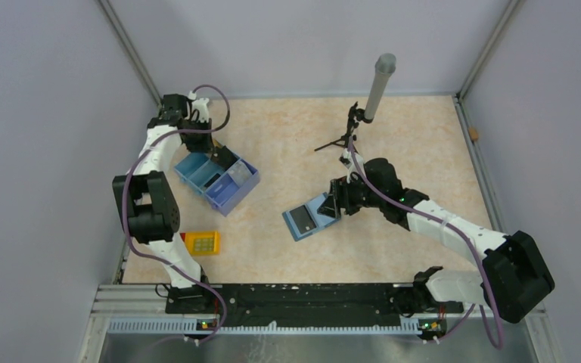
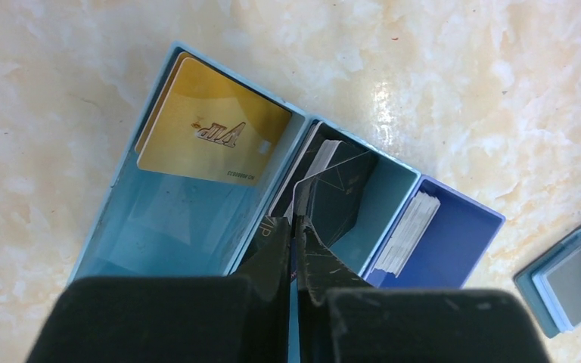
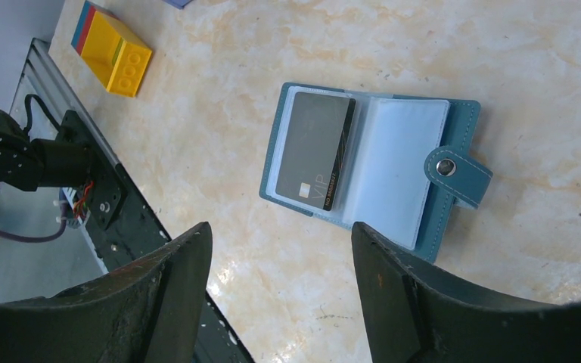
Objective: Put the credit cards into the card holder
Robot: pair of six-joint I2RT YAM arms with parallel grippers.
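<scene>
In the left wrist view my left gripper is shut at the divided card box, with the thin edge of a black card (image 2: pixel 333 193) between its fingertips. That card leans over other dark cards in the middle compartment, and its lower part is hidden by the fingers. Gold VIP cards (image 2: pixel 219 121) rest in the light-blue compartment beside it. On the table lies the opened blue card holder (image 3: pixel 465 121), a grey VIP card (image 3: pixel 314 147) in its left sleeve and nothing visible in the pale right one. Above the holder, my right gripper stands open and empty.
White-edged cards (image 2: pixel 408 233) stand in the purple compartment. A yellow box (image 1: pixel 202 243) sits at the front left, near the left arm. A small tripod (image 1: pixel 342 141) stands behind the right gripper. Bare table lies between the card box and the holder.
</scene>
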